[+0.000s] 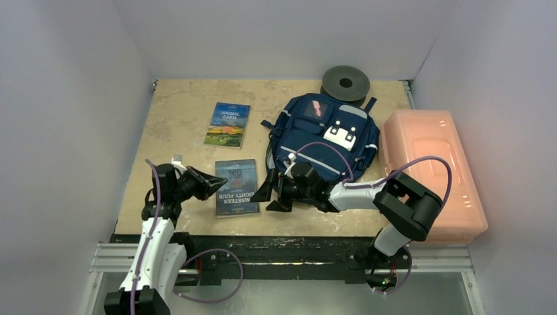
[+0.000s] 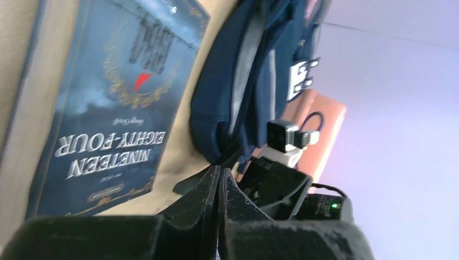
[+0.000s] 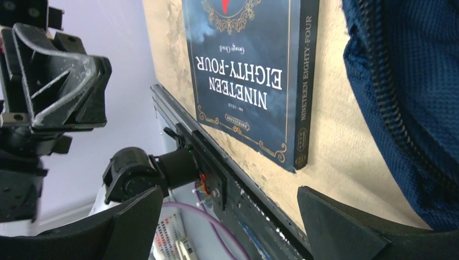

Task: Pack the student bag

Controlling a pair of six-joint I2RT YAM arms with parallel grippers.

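Note:
The dark blue Nineteen Eighty-Four book [image 1: 236, 178] lies flat, cover up, near the front of the table. Over its left edge points my left gripper [image 1: 225, 180]; its fingers are pressed together in the left wrist view, and nothing shows between them. At the book's lower right corner, my right gripper [image 1: 260, 204] stands open. The right wrist view shows its fingers [image 3: 122, 225] wide apart, the book's spine beyond them. A navy school bag [image 1: 309, 136] lies right of the book, partly behind the right arm. Further back rests the Animal Farm book [image 1: 227, 123].
A pink translucent bin [image 1: 430, 174] lies upside down at the right, and a dark grey spool [image 1: 345, 82] sits behind the bag. The table's left and back left are bare. A black rail [image 1: 289, 252] runs along the front edge.

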